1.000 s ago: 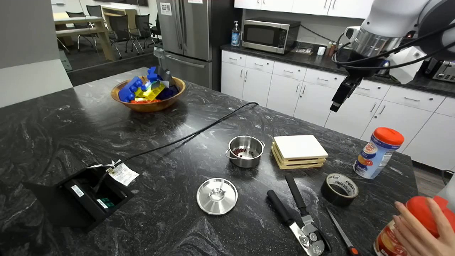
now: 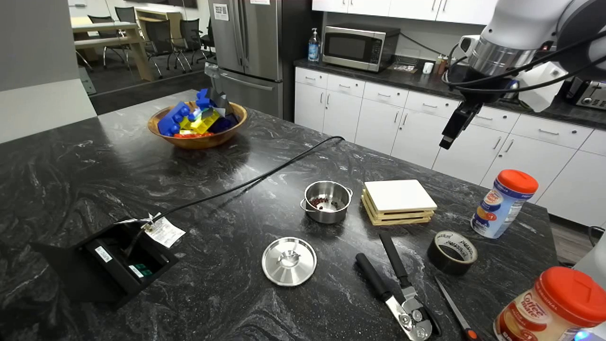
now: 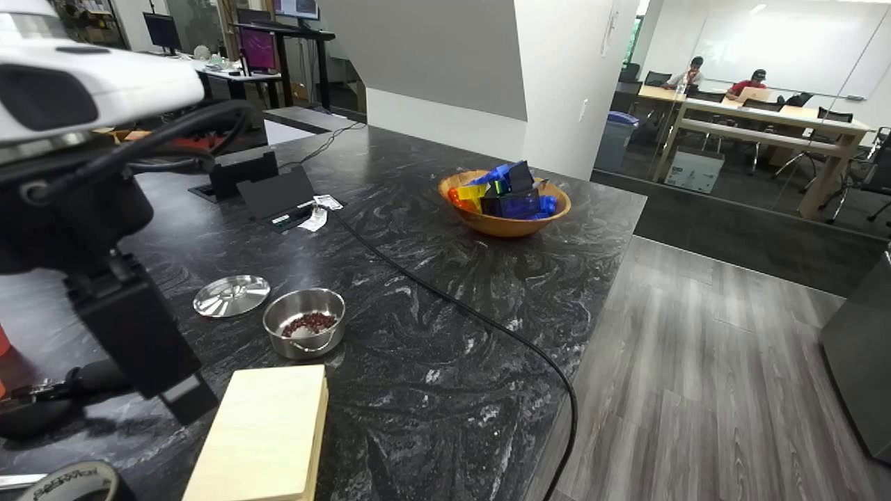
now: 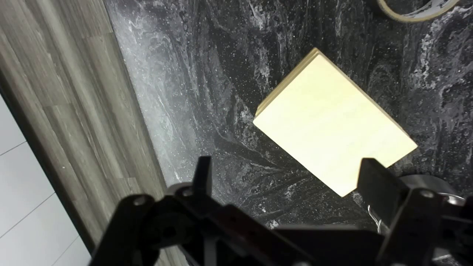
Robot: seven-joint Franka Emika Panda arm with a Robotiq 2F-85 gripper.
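My gripper hangs open above the counter, with nothing between its fingers; in the first exterior view it is high over the right edge. Beneath it in the wrist view lies a stack of pale wooden boards [image 4: 337, 124]. Beside the boards stands a small steel pot [image 2: 327, 201], uncovered, with dark red bits on its bottom [image 3: 309, 323]. Its round lid [image 2: 289, 261] rests flat on the counter, apart from the pot. A wooden bowl [image 2: 196, 141] full of blue, yellow, red and black pieces sits at the far end.
Around the boards are a tape roll [image 2: 452, 252], a can opener [image 2: 410, 312], scissors [image 2: 452, 301] and two Coffee-mate canisters, one blue [image 2: 503, 204], one red-lidded [image 2: 548, 309]. A black cable [image 2: 250, 182] crosses the counter from an open black box [image 2: 119, 261].
A hand that was on the red-lidded canister at the front right is gone, and the canister stands slightly shifted. The arm and the other objects look unmoved.
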